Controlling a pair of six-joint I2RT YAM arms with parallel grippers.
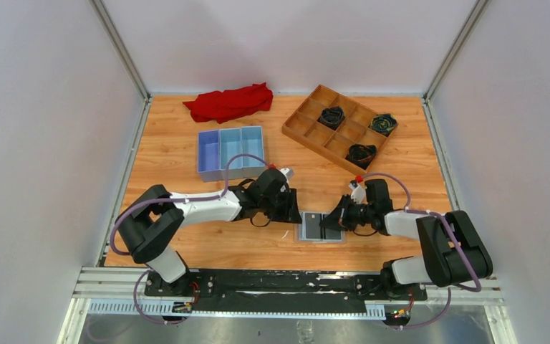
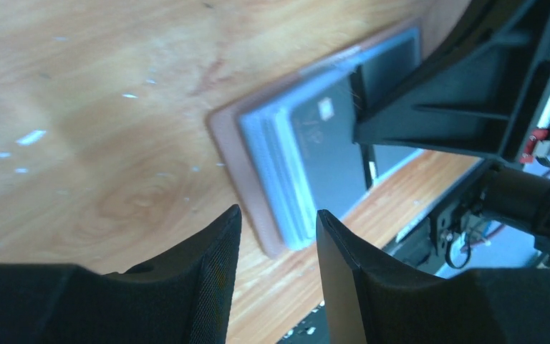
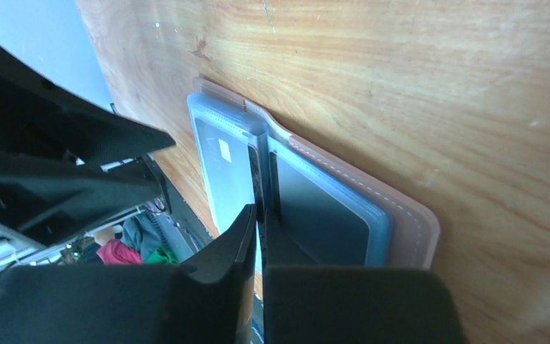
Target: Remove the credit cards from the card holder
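The card holder (image 1: 320,226) lies opened flat on the table between my grippers, pale blue with a tan edge; dark cards (image 2: 322,143) sit in its clear pockets. My left gripper is partly open at the holder's left edge, nothing held between its fingers. My right gripper is shut with its tips at the dark strip (image 3: 256,172) along the holder's middle. Whether a thin card edge is pinched there cannot be made out. In the top view the black fingers hide part of the holder's right half.
Behind the left arm stands a bin with three compartments (image 1: 231,128), with a red cloth (image 1: 229,104) beyond it. A wooden divided tray (image 1: 315,145) holding dark rolled items is at the back right. Bare table lies in front of the holder.
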